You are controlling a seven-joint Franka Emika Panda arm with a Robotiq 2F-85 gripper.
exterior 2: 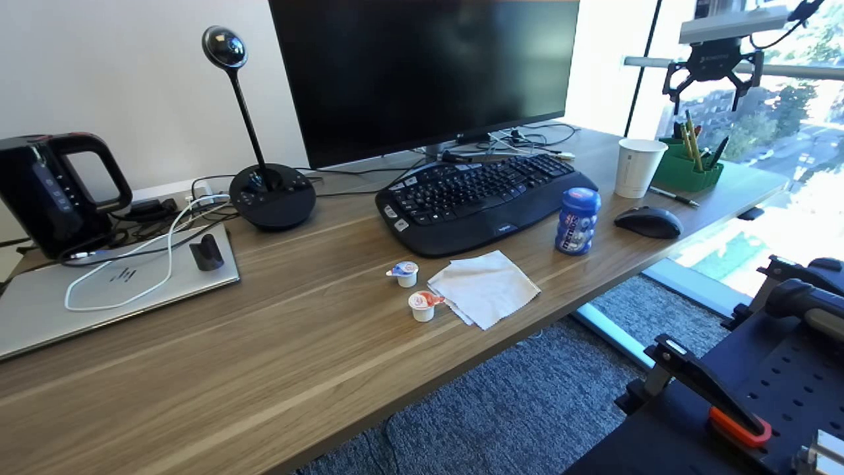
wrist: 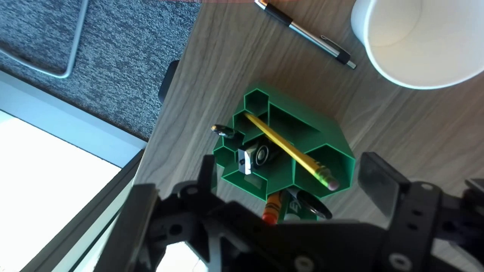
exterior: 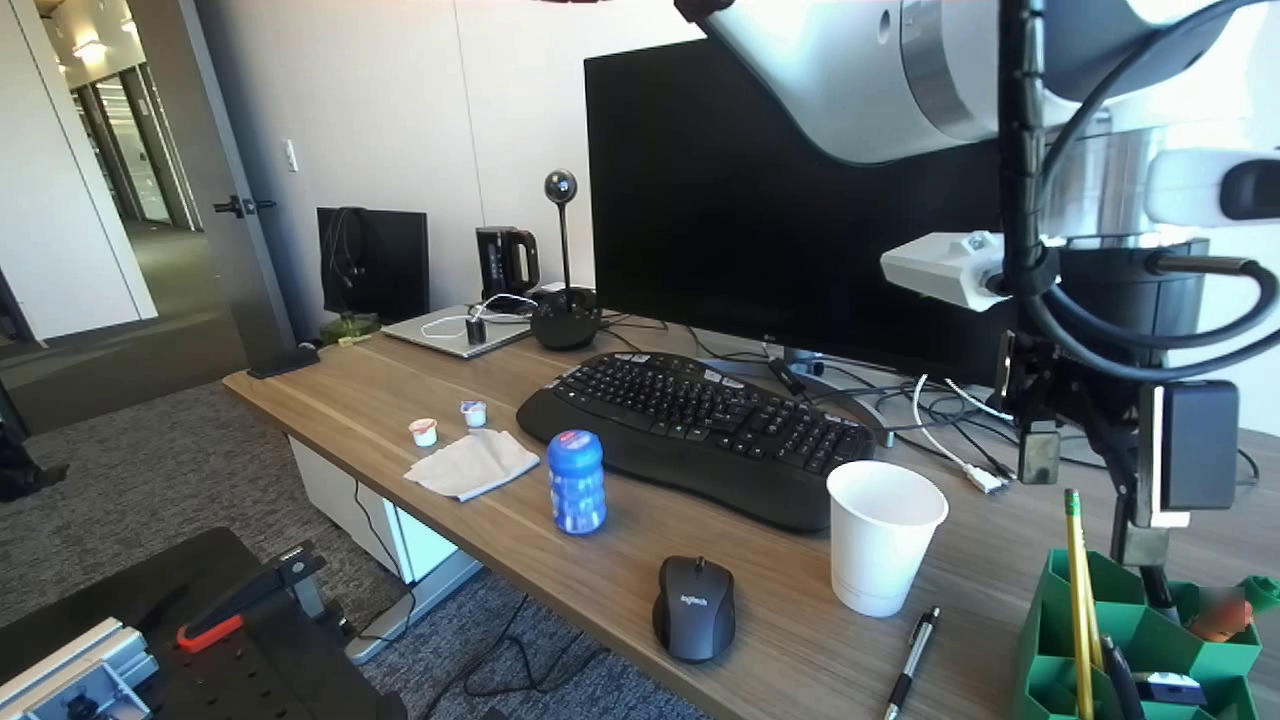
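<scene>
My gripper (exterior: 1089, 502) is open above the green pen organizer (exterior: 1044, 642) at the desk's right end, nothing between its fingers. In the wrist view the organizer (wrist: 329, 131) lies below and between the spread fingers. A yellow pencil (wrist: 290, 149) leans across it, eraser end toward me. A black pen (wrist: 222, 131), an orange crayon (wrist: 271, 207) and a green marker (wrist: 293, 208) also stand in its cells; the gripper's body covers part of that near side. A black-and-silver pen (wrist: 317, 40) lies loose on the desk beside the organizer.
A white paper cup (exterior: 885, 540) stands close to the organizer, with a mouse (exterior: 695, 608) and blue bottle (exterior: 577, 482) farther left. A keyboard (exterior 2: 482, 202), a cloth (exterior 2: 484, 289) and two small creamer cups (exterior 2: 422, 305) occupy the middle. The monitor (exterior: 768, 228) rises behind.
</scene>
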